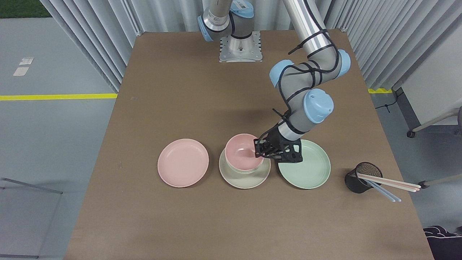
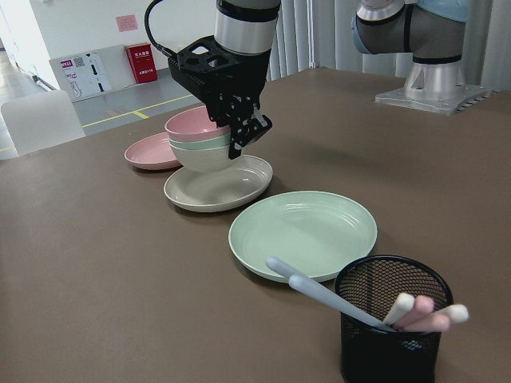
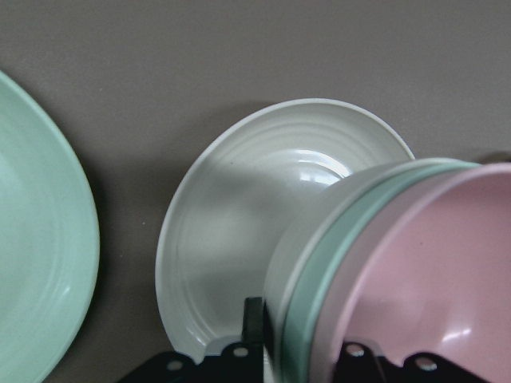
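A nested stack of bowls, pink bowl (image 1: 240,151) innermost with green and white bowls (image 2: 200,157) around it, hangs just above the cream plate (image 2: 211,191). My gripper is shut on the stack's rim, at its near side in the wrist view. The pink plate (image 1: 182,162) lies left of the cream plate, the green plate (image 1: 308,171) right of it in the front view.
A black mesh holder (image 1: 356,184) with pink, white and blue chopsticks stands at the right of the green plate. The table (image 1: 186,86) is clear behind and in front of the plates.
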